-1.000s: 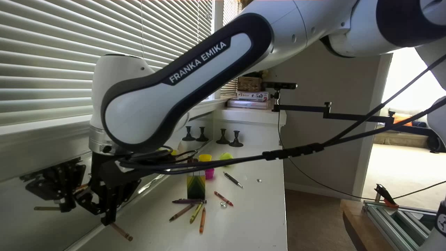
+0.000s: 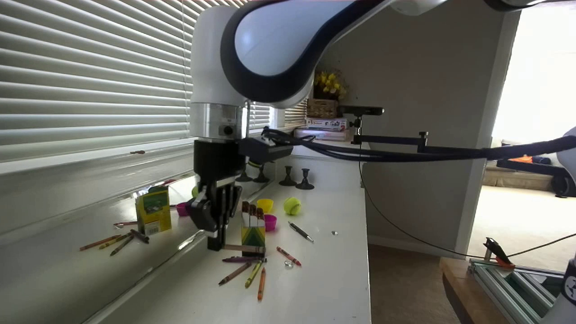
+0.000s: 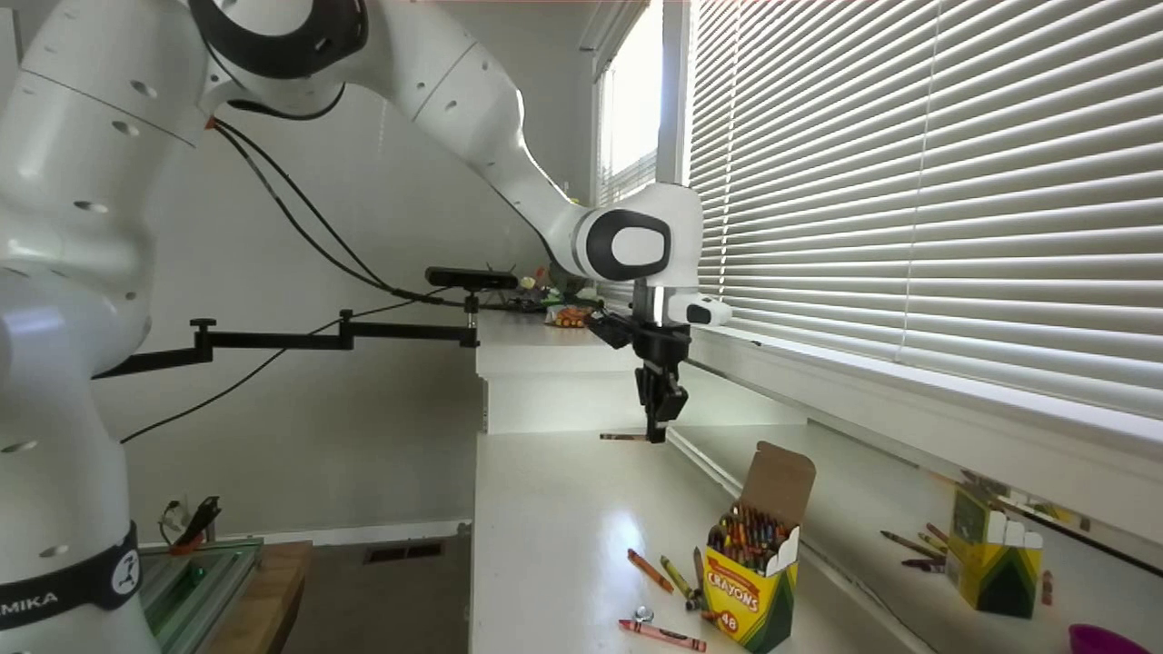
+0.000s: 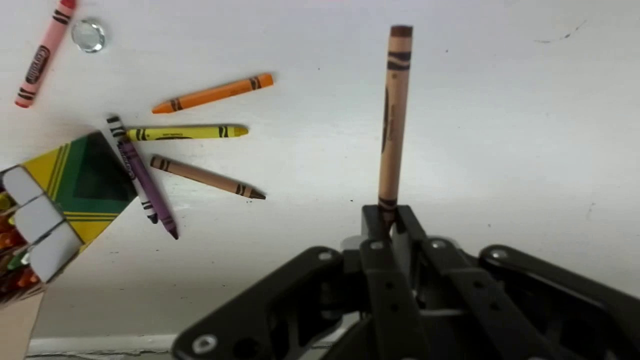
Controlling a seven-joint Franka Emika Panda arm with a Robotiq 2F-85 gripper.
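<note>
My gripper is shut on one end of a brown crayon [image 4: 396,114], which sticks straight out ahead of the fingertips in the wrist view. In exterior view 1 that crayon [image 2: 237,248] lies level, crossing in front of the yellow and green crayon box [image 2: 254,233]. From exterior view 2, the gripper [image 3: 656,432] hangs above the far part of the white surface, well apart from the box [image 3: 749,594]. The box stands upright, lid up, packed with crayons. Its open top [image 4: 45,219] shows at the wrist view's left edge.
Loose orange [image 4: 213,93], yellow [image 4: 186,132], brown [image 4: 207,177] and purple [image 4: 147,183] crayons lie near the box, with a red one [image 4: 45,54] and a clear gem [image 4: 88,35] farther off. A pen [image 2: 300,232] and tennis ball [image 2: 292,205] sit beyond.
In exterior view 1 my gripper has travelled from the lower left towards the box, up and to the right. The held crayon, earlier slanting down, now appears level.
</note>
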